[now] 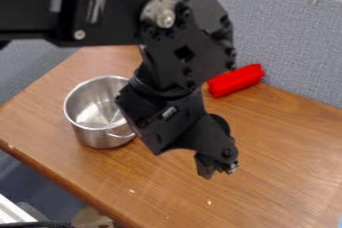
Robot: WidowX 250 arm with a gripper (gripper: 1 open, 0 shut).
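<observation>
The black arm fills the upper middle of the camera view, with its gripper (217, 164) hanging low over the wooden table (267, 187); whether its fingers are apart is hard to tell from this angle. A shiny metal pot (88, 112) sits at the left of the table, partly behind the arm. A red cylinder (238, 79) lies behind the arm at the right, toward the back of the table.
A grey padded backdrop (287, 32) stands behind the table. The right and front parts of the tabletop are otherwise clear. The left table edge drops away to a darker area.
</observation>
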